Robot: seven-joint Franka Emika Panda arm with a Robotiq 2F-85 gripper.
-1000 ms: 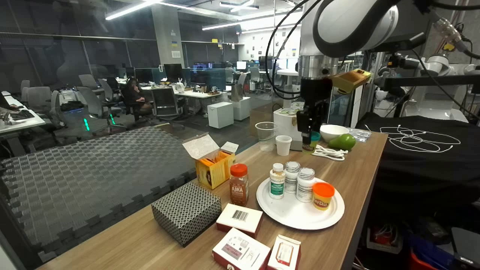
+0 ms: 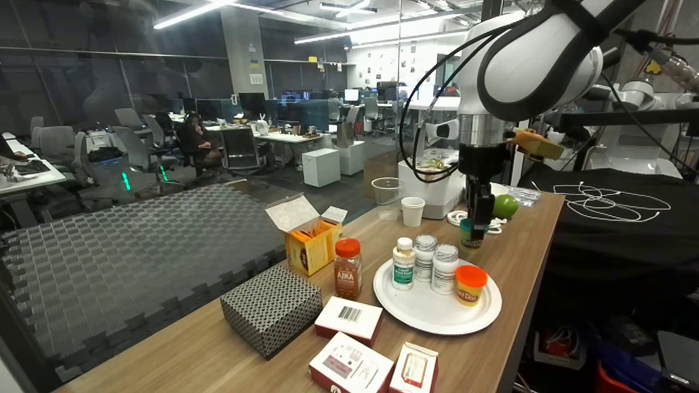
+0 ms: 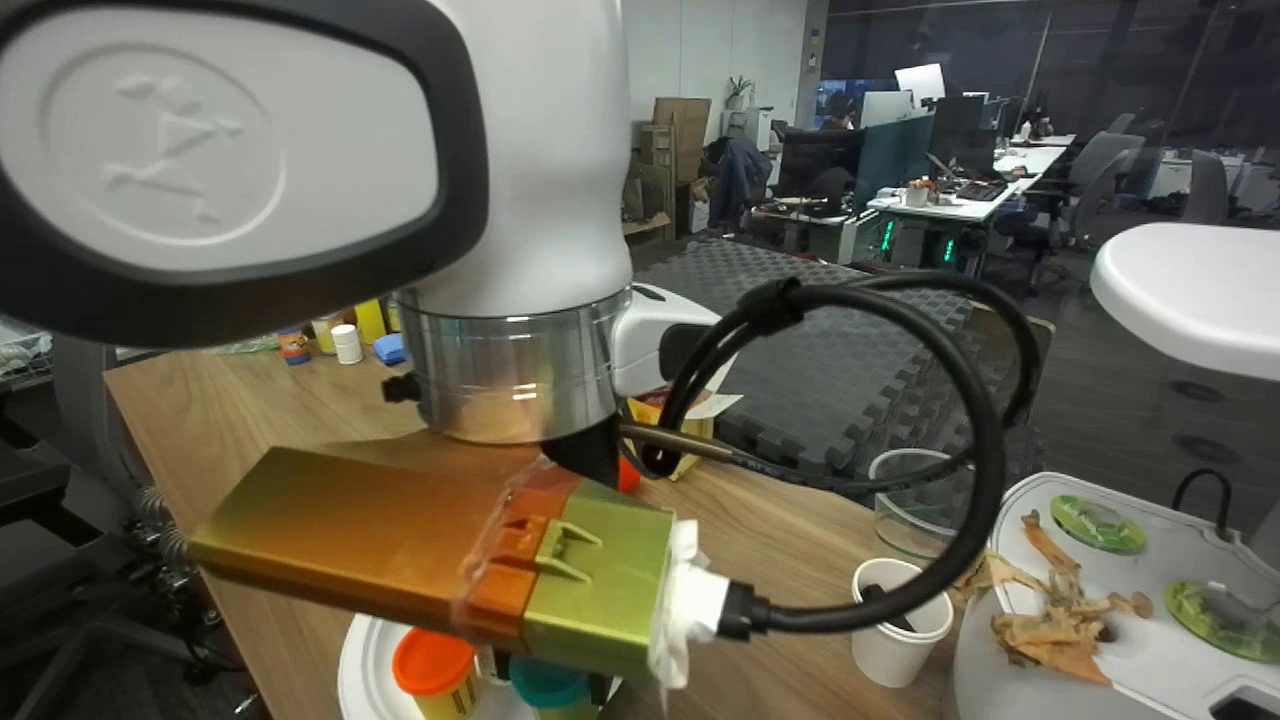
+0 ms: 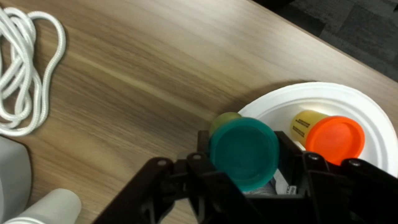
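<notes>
My gripper is shut on a small tub with a teal lid (image 4: 244,153), one finger on either side of it. In exterior view 1 this teal-lidded tub (image 2: 472,234) hangs just behind the far rim of a white plate (image 2: 432,315). On the plate stand an orange-lidded Play-Doh tub (image 2: 470,285), a white bottle with a green label (image 2: 403,265) and two white jars (image 2: 445,269). The orange-lidded tub (image 4: 334,137) lies right of my fingers in the wrist view. My gripper's fingers are hidden behind the orange-green housing (image 3: 444,558) in exterior view 2.
Behind the plate are a white cord (image 4: 24,71), a paper cup (image 2: 413,212), a clear cup (image 2: 387,191) and a green fruit (image 2: 505,206). Left of it stand a red-capped jar (image 2: 348,268), an open yellow box (image 2: 308,242) and several cartons. The table's edge runs along the right.
My gripper has carried the teal-lidded tub from beside the white machine toward the plate, nearer the camera and slightly right. The things on the plate have not moved.
</notes>
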